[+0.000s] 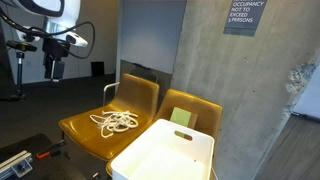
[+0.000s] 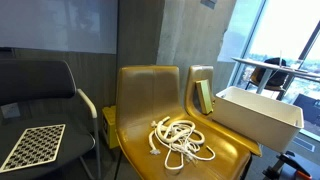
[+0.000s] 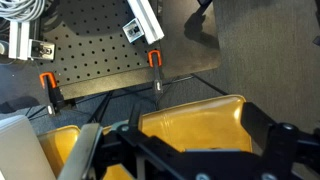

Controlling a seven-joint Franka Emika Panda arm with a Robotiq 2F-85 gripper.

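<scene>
Up at the left in exterior view 1, my gripper points down, apart from the chairs and everything on them. In the wrist view the gripper is open, its dark fingers spread wide with nothing held between them. A loose heap of white rope lies on the seat of the left mustard chair; exterior view 2 shows its coils more closely. An olive-green flat panel leans against the back of the right chair. On the seat of that chair stands a white bin, its inside partly hidden.
A dark armchair holds a patterned square panel. Below the wrist camera is a perforated dark plate with orange-tipped clamps at its edge. Open carpet lies to the right there. A concrete wall stands behind the chairs.
</scene>
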